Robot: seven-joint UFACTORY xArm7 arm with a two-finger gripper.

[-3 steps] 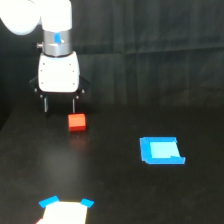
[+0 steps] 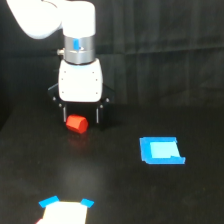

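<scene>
A small red-orange block [image 2: 77,124] rests on the black table at the left, turned at an angle. Over it is my white gripper [image 2: 82,117], pointing down, its two thin dark fingers standing apart. The left finger is close to the block's left side; whether it touches cannot be made out. Between the block and the right finger there is a visible gap.
On the right of the table lies a white square [image 2: 163,150] edged with blue tape. Another pale square [image 2: 65,213] with blue tape at its corners sits at the front left, cut off by the frame. The middle of the table is clear.
My gripper has moved to the right and lower, so its fingers now stand around the block's place. The block, squarely facing the camera before, has turned askew.
</scene>
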